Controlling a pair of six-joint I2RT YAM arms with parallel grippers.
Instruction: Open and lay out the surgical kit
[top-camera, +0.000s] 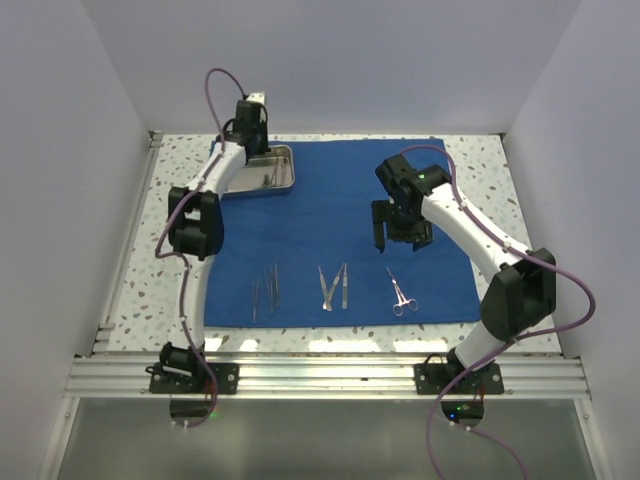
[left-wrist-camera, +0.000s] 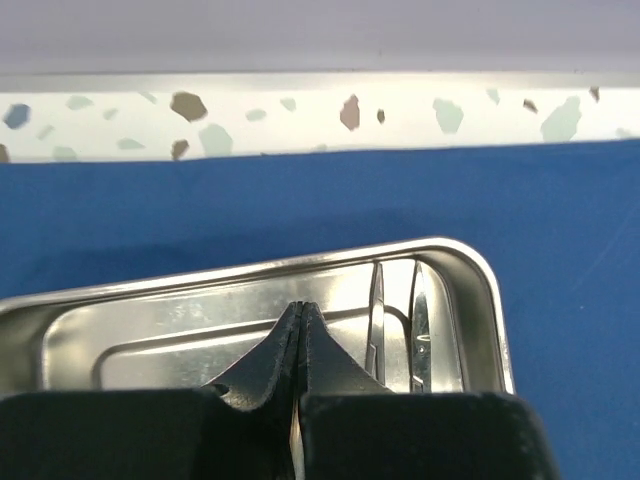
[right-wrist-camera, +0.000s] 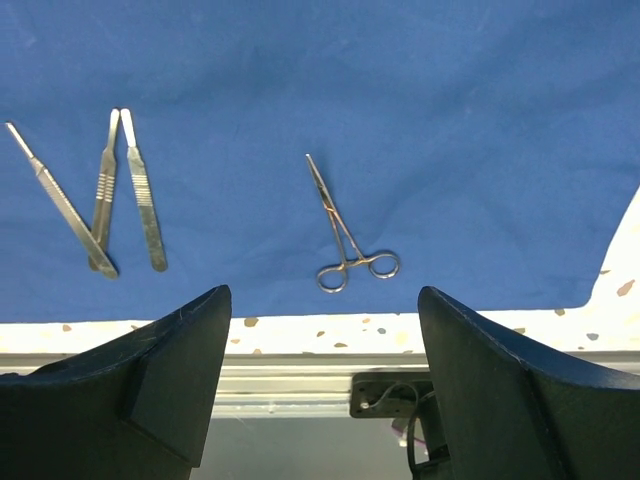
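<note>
Two slim metal instruments, a left one (left-wrist-camera: 376, 318) and a right one (left-wrist-camera: 420, 335), lie in the far right corner of the steel tray (left-wrist-camera: 240, 270). Over the tray, to the left of both, my left gripper is shut with nothing between its fingertips. In the top view the left arm hides part of the tray. My right gripper stands open and empty above the cloth. Beyond its fingers lies a clamp with ring handles (right-wrist-camera: 340, 235) on the blue cloth (right-wrist-camera: 480, 150).
Several scalpel handles (right-wrist-camera: 145, 195) lie left of the clamp. Further left, several thin instruments (top-camera: 276, 287) rest near the cloth's front edge. The middle of the cloth is bare. A wall (top-camera: 330, 70) rises behind the table.
</note>
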